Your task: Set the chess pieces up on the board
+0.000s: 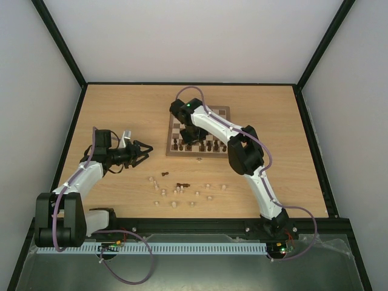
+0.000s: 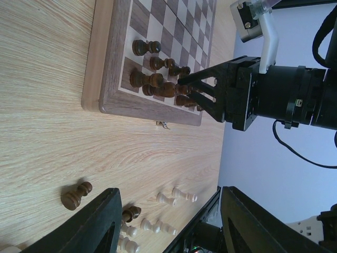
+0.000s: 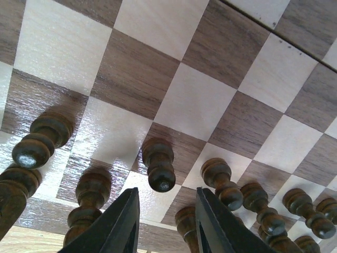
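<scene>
The checkered board (image 1: 224,111) bears dark pieces along its near side, standing in two rows. My right gripper (image 1: 193,139) is low over those rows. In the right wrist view its fingers (image 3: 126,224) are spread, with a dark pawn (image 3: 159,164) upright just ahead of the gap and nothing visibly gripped. Off the board, a small dark pawn (image 2: 76,195) lies on its side on the table, and a longer dark piece (image 1: 183,185) lies among the white pieces (image 1: 174,204). Left of the board my left gripper (image 1: 144,153) hangs open and empty.
A brass latch (image 2: 162,125) sticks out from the board's near edge. The right arm (image 1: 224,128) covers part of the board. White pieces lie scattered over the near table, several of them close together. Bare table (image 1: 279,145) is at the right.
</scene>
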